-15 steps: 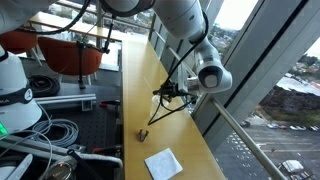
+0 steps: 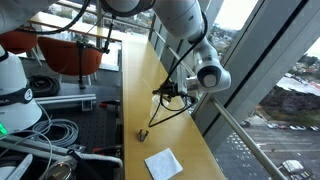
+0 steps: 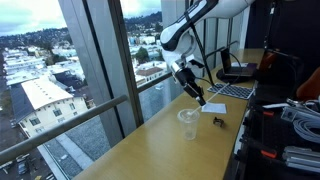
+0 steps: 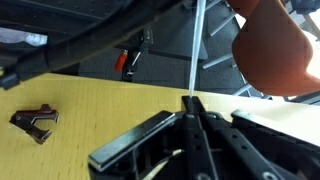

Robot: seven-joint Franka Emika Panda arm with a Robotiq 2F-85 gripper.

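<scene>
My gripper is shut in the wrist view, its black fingers reaching in from the bottom edge. A thin pale stick [image 4: 197, 45] runs from the fingertips up to the top edge and appears pinched between them. In exterior view 2 the gripper [image 3: 198, 100] hangs over the table close to a clear cup [image 3: 188, 122]; the fingertips are shut there on the pale stick, which slants down to the cup. A small dark stapler-like object [image 4: 33, 122] lies on the table, apart from the gripper.
A white sheet [image 2: 163, 165] lies flat on the yellow table [image 2: 190, 140]. An orange chair [image 4: 275, 45] stands beyond the table edge. Black cable hangs in a loop off the arm. The window side of the table is largely clear.
</scene>
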